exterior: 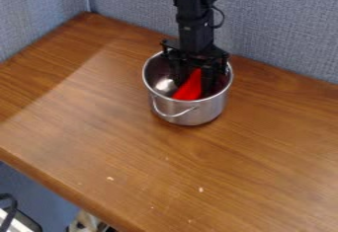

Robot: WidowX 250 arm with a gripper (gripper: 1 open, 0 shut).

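A steel pot (185, 110) with a wire handle stands on the wooden table (106, 147), toward the back right of centre. A red object (189, 88) lies inside it. The black arm reaches down from the top of the view, and its gripper (196, 68) is low in the pot at the red object. The fingertips are dark and partly hidden by the rim and the object, so whether they are closed on it is hard to see; they appear to be around its upper end.
Grey padded walls stand behind the table and at the left. The left, front and right of the table are clear. Dark cables lie off the table's edge at the lower left.
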